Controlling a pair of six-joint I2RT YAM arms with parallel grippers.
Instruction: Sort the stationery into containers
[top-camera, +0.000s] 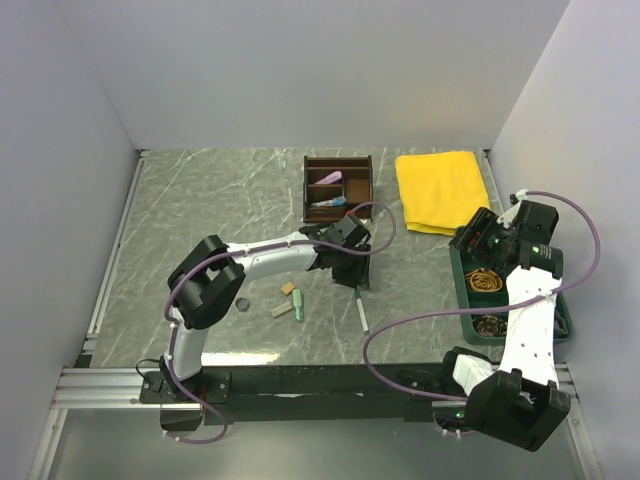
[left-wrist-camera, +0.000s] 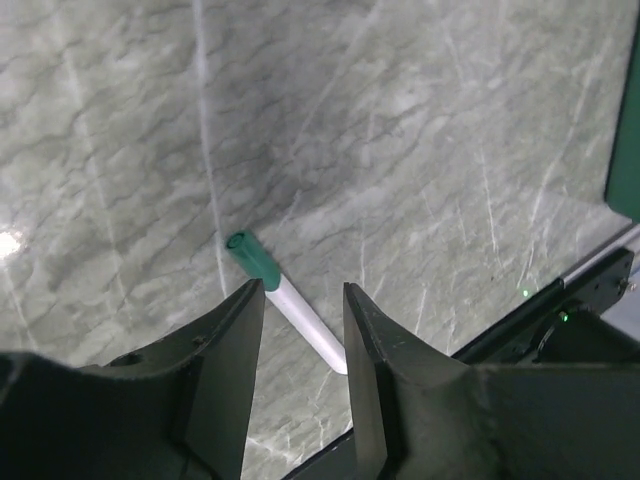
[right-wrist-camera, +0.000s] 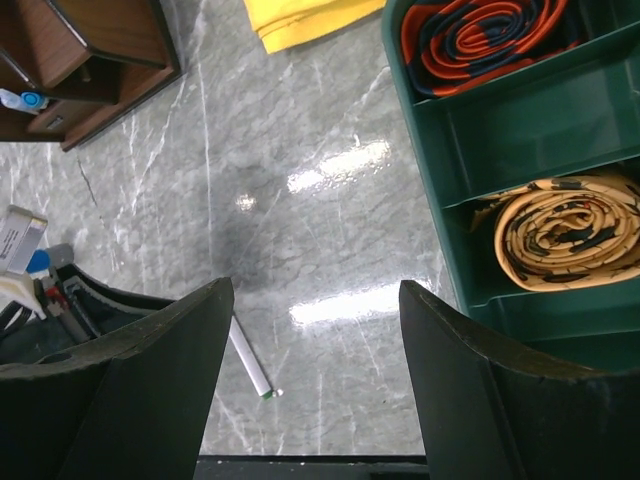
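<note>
A white marker with green cap (top-camera: 362, 315) lies on the table; my left gripper hangs just above it, fingers apart with the marker below between them. A wooden organizer (top-camera: 356, 167) at the back holds pink and blue items. A pale green item (top-camera: 298, 306), an eraser-like bar (top-camera: 282, 309), a small tan block (top-camera: 288, 288) and a grey round item (top-camera: 243, 304) lie left of the marker. My right gripper stands open over the green tray (right-wrist-camera: 437, 170) side, empty.
The green tray at right holds rolled belts (right-wrist-camera: 568, 240) in compartments. A folded yellow cloth (top-camera: 438, 190) lies at the back right. The table's middle and left have free room.
</note>
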